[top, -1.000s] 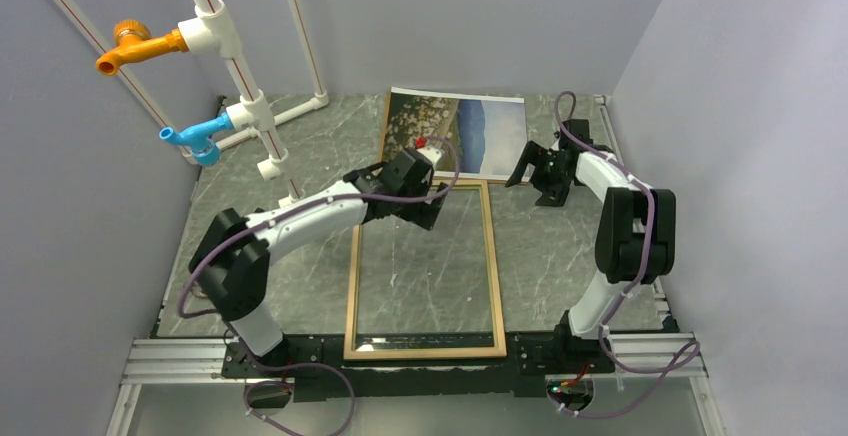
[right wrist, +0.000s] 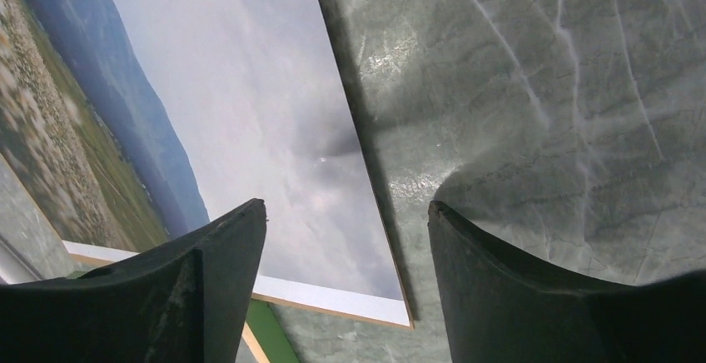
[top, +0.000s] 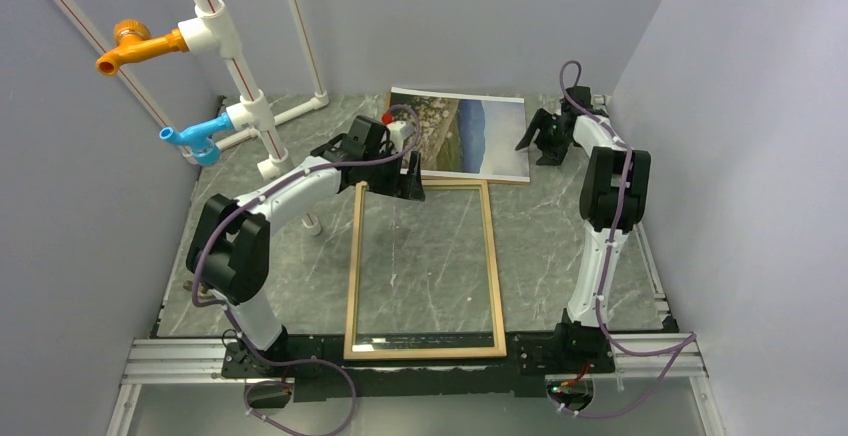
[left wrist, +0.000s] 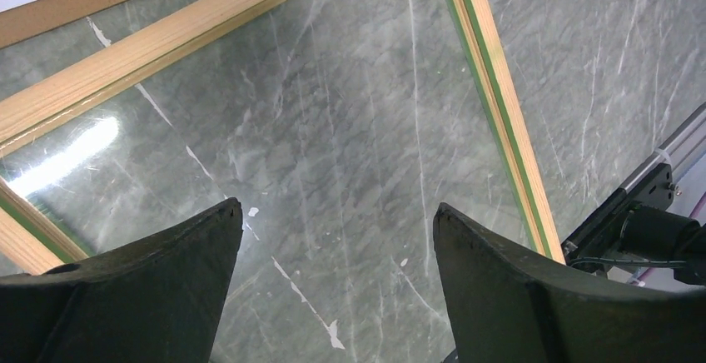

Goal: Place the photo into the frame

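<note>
A landscape photo [top: 485, 136] on a thin brown-edged backing lies flat at the back of the table, behind the light wooden frame [top: 490, 256]. The frame lies on the table, its glass clear and nothing in it. Over the frame's back left corner, my left gripper [top: 412, 178] has its fingers apart, and only the glass and table show between them in the left wrist view. At the photo's right edge [right wrist: 364, 155], my right gripper is open above the print, one finger over the picture and the other over bare table.
White pipes with an orange tap [top: 140, 48] and a blue tap [top: 195, 138] stand at the left. Grey walls close off the back and right. Bare table lies right of the frame [top: 535, 266].
My left gripper has drawn back leftward from over the frame's middle top. The right gripper has moved toward the back, along the photo's right edge. Photo and frame have stayed put.
</note>
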